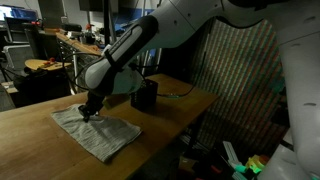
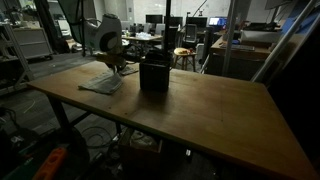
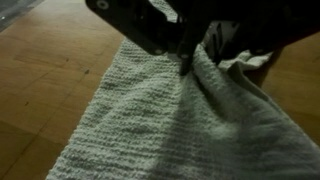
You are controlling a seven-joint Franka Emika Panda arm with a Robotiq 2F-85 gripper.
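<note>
A pale grey-white cloth (image 1: 112, 139) lies spread on the wooden table in exterior view 1. My gripper (image 1: 88, 116) points down at its far part. The wrist view shows the knit cloth (image 3: 130, 115) bunched into folds below the dark fingers, with the gripper shut on a pinch of it. Most of the cloth still rests flat on the tabletop. The fingertips themselves are partly hidden by dark shadow and by the fabric. From exterior view 2, the cloth (image 2: 99, 84) sits near the table's far left end, under the arm.
A black open box (image 2: 154, 76) stands on the table (image 2: 215, 105) beside the cloth. Beyond it, the long tabletop is bare in exterior view 2. Bare wood (image 1: 30, 140) also shows to the left of the cloth in exterior view 1.
</note>
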